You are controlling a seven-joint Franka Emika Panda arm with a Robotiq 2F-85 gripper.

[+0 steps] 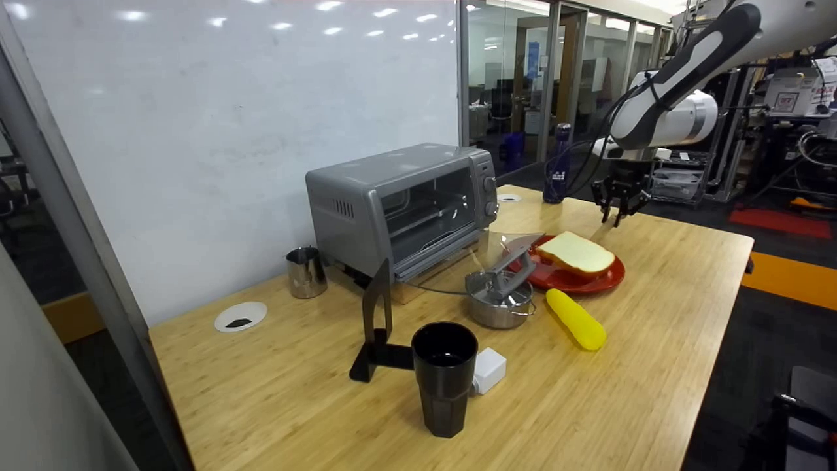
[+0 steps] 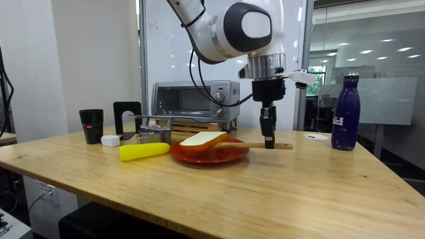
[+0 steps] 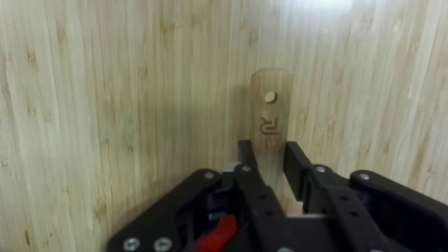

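Note:
My gripper [image 2: 269,144] is shut on the handle of a wooden utensil [image 2: 253,145], held nearly level low over the table. The handle's end [image 3: 272,113], with a small hole and dark lettering, sticks out past the fingers in the wrist view. Its other end reaches over the red plate [image 2: 243,151] and up to a bread slice [image 2: 203,139]. The slice, pale on top with an orange-brown crust, is tilted over the plate in exterior view 2. How much of the utensil lies beneath the bread is hidden.
A grey toaster oven [image 1: 345,204] stands open behind the plate. Near the plate are a lidded metal pot [image 1: 498,311] and a yellow object [image 1: 577,319]. A blue bottle [image 2: 345,111] stands on the far side of my gripper. The table's front is clear.

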